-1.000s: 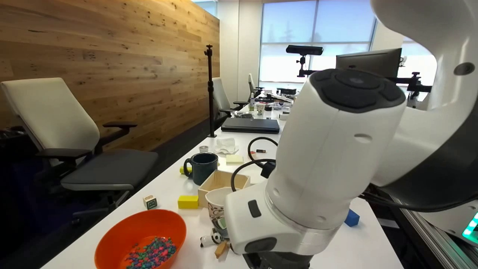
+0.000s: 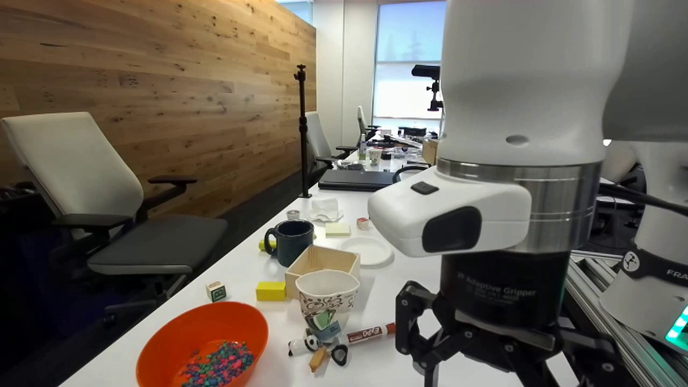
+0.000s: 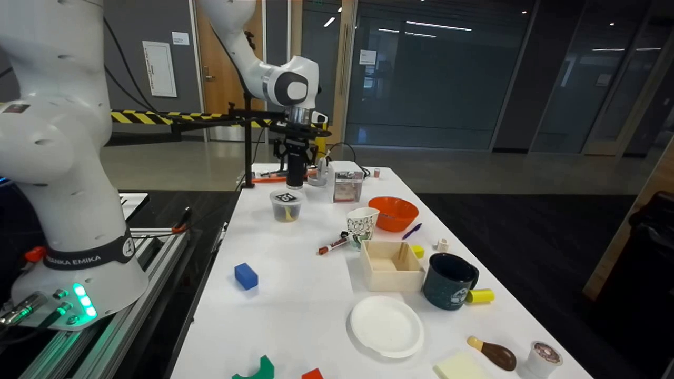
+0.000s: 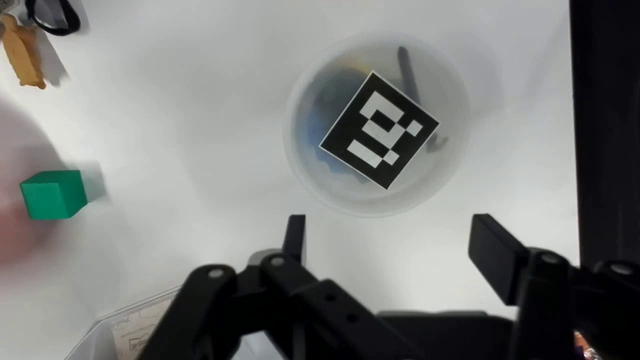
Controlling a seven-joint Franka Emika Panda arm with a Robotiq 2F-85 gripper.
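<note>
A round translucent tub [image 4: 309,189] with a black-and-white square tag [image 4: 379,130] on its lid lies on the white table. Blue, yellow and dark things show dimly through its lid. In the wrist view my gripper is open, its fingers wide apart and nothing between them. The tub appears ahead of the fingertips, outside the gap. From the far side, exterior view 2 shows the gripper [image 3: 295,180] above the table, just behind the tub [image 3: 286,208]. In exterior view 1 the tub is not visible.
Near the tub are a green cube [image 4: 54,195] and a clear box [image 3: 346,183]. An orange bowl [image 2: 201,342], patterned cup [image 2: 327,293], wooden box [image 3: 393,271], dark mug [image 3: 447,281] and white plate [image 3: 386,327] crowd one side. A blue block [image 3: 246,276] sits in open space.
The arm has risen and swung from a tilted pose to a nearly upright one. In exterior view 1 the gripper has come into sight; the plate and marker are uncovered, the blue block hidden.
</note>
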